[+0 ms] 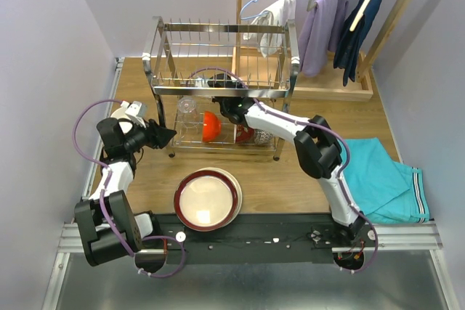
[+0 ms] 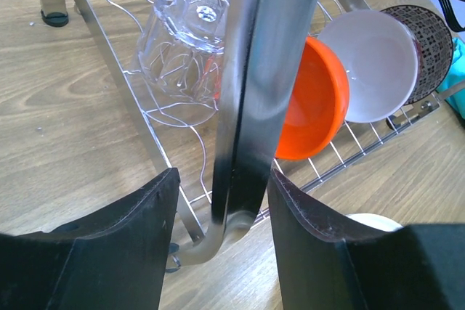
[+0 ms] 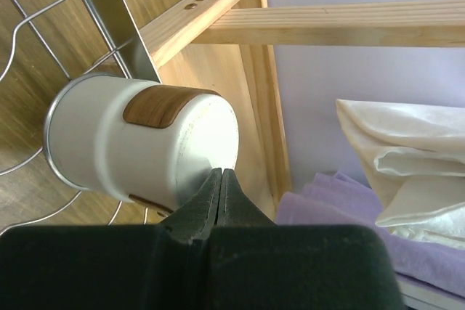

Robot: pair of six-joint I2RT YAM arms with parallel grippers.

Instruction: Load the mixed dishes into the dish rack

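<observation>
A two-tier steel dish rack (image 1: 218, 92) stands mid-table. Its lower tier holds a clear glass (image 2: 182, 41), an orange bowl (image 2: 305, 107), a white bowl (image 2: 367, 70) and a dark patterned bowl (image 2: 415, 41). A white cylindrical mug (image 3: 116, 136) stands upside down on the wires in the right wrist view. My right gripper, reaching into the rack, is shut with its tips at the mug's base. My left gripper is open beside the rack's left post (image 2: 251, 107). Stacked plates (image 1: 203, 201) lie in front of the rack.
A wooden clothes stand (image 3: 290, 27) with hanging garments is behind the rack. A folded teal cloth (image 1: 374, 179) lies at the right. Bare tabletop shows around the plates.
</observation>
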